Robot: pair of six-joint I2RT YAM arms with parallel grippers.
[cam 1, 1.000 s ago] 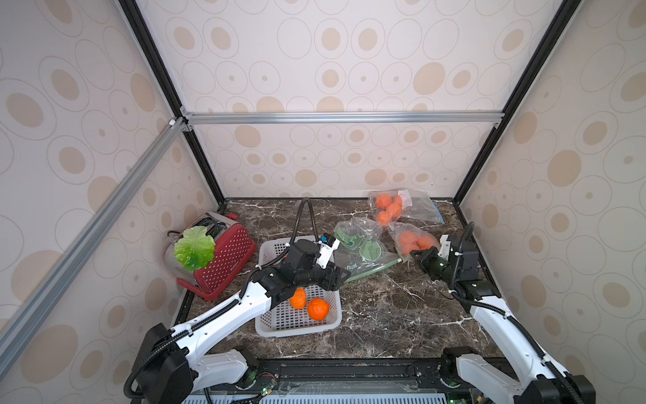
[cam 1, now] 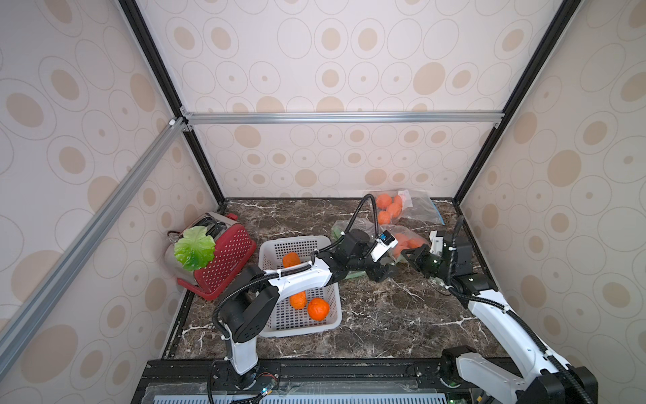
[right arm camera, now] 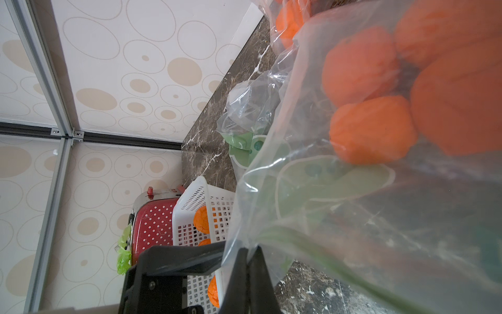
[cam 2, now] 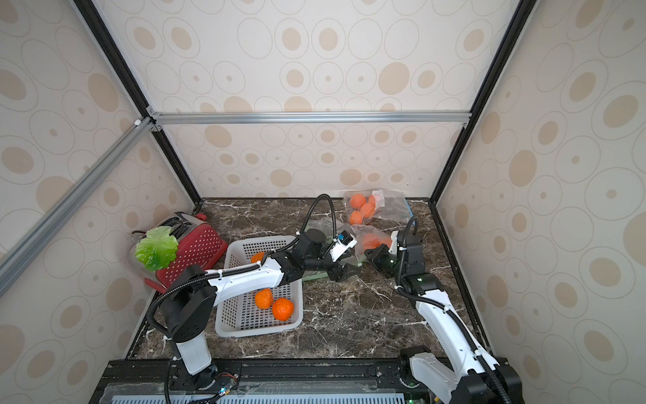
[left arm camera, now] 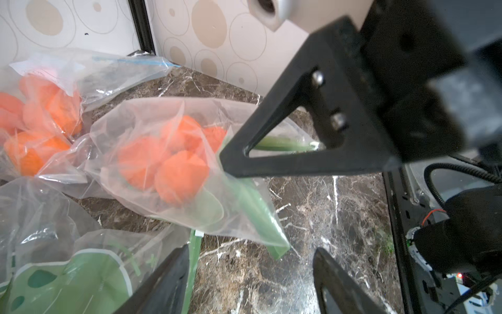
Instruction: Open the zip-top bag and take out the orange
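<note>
A clear zip top bag (left arm camera: 120, 115) with a green edge and several oranges (left arm camera: 181, 175) inside rests on the table, its edge held by my right gripper (cam 1: 409, 254). In the right wrist view its fingers (right arm camera: 248, 282) are shut together on a corner of the bag's film. My left gripper is part open and faces this bag, its fingers (left arm camera: 164, 282) spread with nothing between them. In that same left wrist view, the bag's green lower corner hangs above the gap. Whether the zip is open cannot be told. A black left-arm finger (right arm camera: 183, 259) shows beside the film.
An empty-looking bag with green print (left arm camera: 52, 267) lies on the table below the left gripper. Another bag of oranges (cam 1: 389, 205) rests at the back. A white basket (cam 1: 269, 330) holds loose oranges. A red toaster (cam 1: 228, 259) stands at left. The front right table is clear.
My left gripper has moved right from above the basket to beside the held bag. The right arm has shifted slightly left, still on the bag.
</note>
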